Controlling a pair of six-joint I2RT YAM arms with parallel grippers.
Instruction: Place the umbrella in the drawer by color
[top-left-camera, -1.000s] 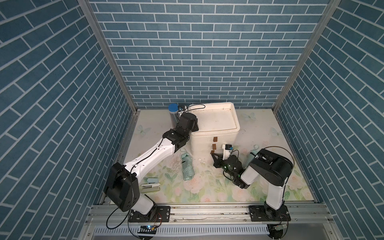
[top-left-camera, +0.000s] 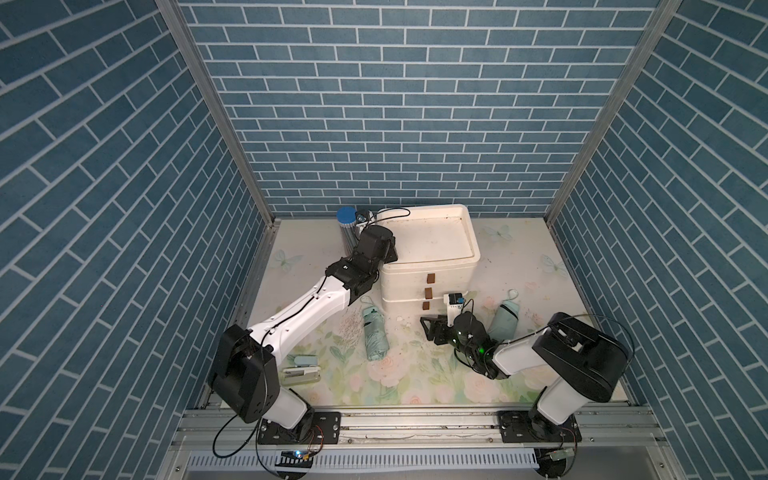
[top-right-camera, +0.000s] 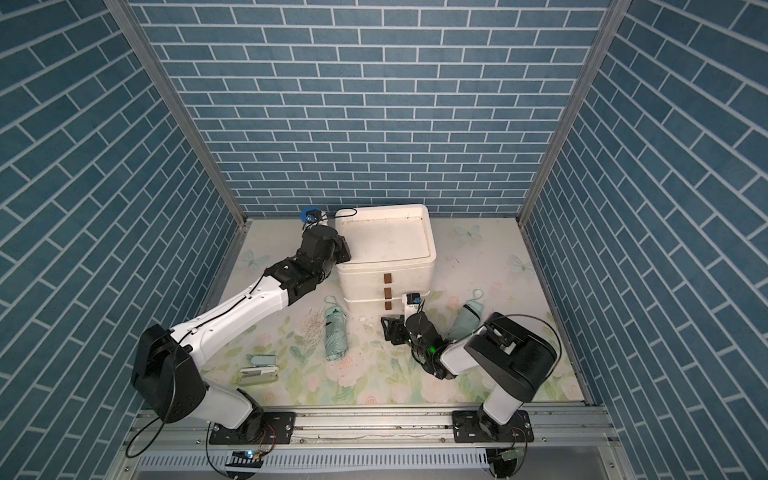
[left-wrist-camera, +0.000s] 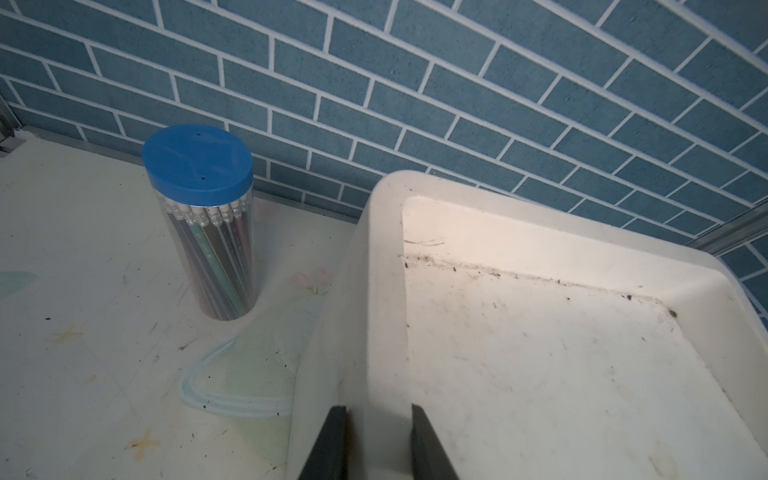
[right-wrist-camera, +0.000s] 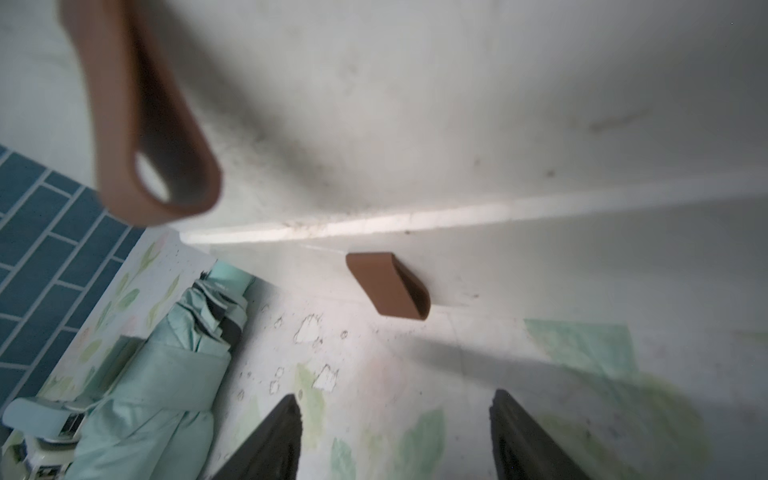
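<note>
The white drawer unit (top-left-camera: 424, 276) stands at the back with brown tabs on its front. My left gripper is shut on the near end of its left top rim (left-wrist-camera: 385, 336). My right gripper is open, low in front of the unit; in the right wrist view the lowest brown tab (right-wrist-camera: 388, 284) sits ahead of it, with a blurred higher tab (right-wrist-camera: 136, 192) above. One teal umbrella (top-left-camera: 375, 332) lies in front at the left, another (top-left-camera: 502, 324) at the right, partly behind my right arm.
A tube of pencils with a blue lid (left-wrist-camera: 196, 168) stands left of the unit at the back. Small pale items (top-left-camera: 301, 369) lie at the front left. Table space is clear at the back right.
My right arm has shifted, its elbow swinging right and the gripper ending slightly lower and nearer the front. The left arm has not moved.
</note>
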